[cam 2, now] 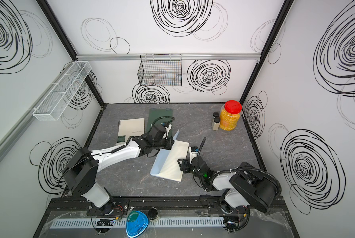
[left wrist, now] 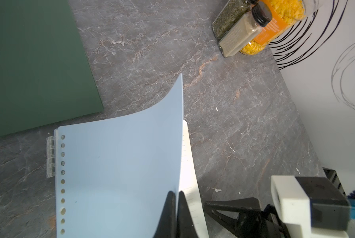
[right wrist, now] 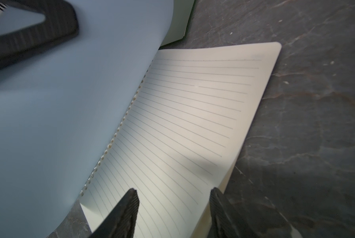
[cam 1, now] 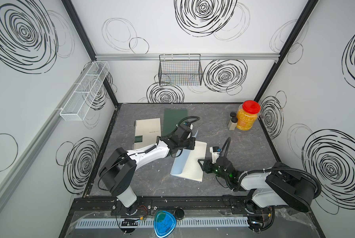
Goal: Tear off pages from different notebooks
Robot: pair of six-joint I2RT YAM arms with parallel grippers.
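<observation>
A ring-bound notebook with a pale blue cover (left wrist: 118, 170) lies in the middle of the table, its cover raised and bent upward. My left gripper is shut on the cover's free edge. Beneath, the lined cream page (right wrist: 177, 115) is exposed, with its holed spine along the left in the right wrist view. At the page's right edge, my right gripper stands part open. Its fingers (right wrist: 128, 210) straddle the near part of that edge, where a layer below shows slightly separated. Whether a finger touches paper, I cannot tell.
A dark green notebook (cam 1: 175, 119) and a cream notebook (cam 1: 147, 129) lie behind and left. Two spice bottles (cam 1: 232, 123) and a red-lidded jar (cam 1: 247, 117) stand at back right. Bare table (cam 1: 248, 146) lies to the right.
</observation>
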